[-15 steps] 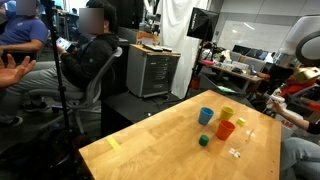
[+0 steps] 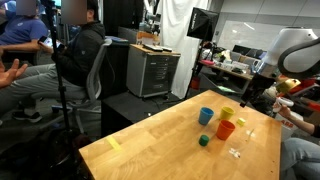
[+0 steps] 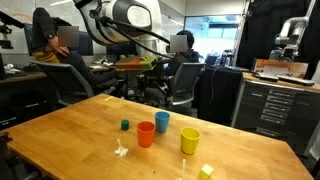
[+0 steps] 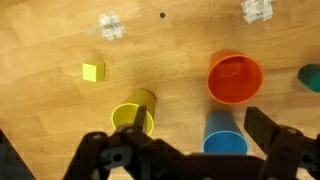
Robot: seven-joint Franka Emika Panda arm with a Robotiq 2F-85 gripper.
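Observation:
My gripper is open above the table, its two fingers wide apart and nothing between them. Below it in the wrist view stand a yellow cup (image 4: pixel 128 114) near the left finger, a blue cup (image 4: pixel 225 142) near the right finger and an orange-red cup (image 4: pixel 235 78) farther up. A small yellow block (image 4: pixel 93 72) lies left of the yellow cup. At the right edge sits a dark green block (image 4: pixel 310 77). From the second exterior view, the red cup (image 3: pixel 146 136) stands between the green block (image 3: pixel 125 125) and the yellow cup (image 3: pixel 190 141), with the blue cup (image 3: pixel 162 118) behind.
White tape patches (image 4: pixel 111 27) mark the wooden table (image 2: pixel 150 150). Much of the tabletop away from the cups is bare. A dark cabinet (image 2: pixel 155 73) and an office chair (image 2: pixel 85 90) stand beyond the table; people sit at the left.
The arm has swung leftward in the first exterior view, bringing its dark gripper in toward the cups. The cups and blocks have not moved.

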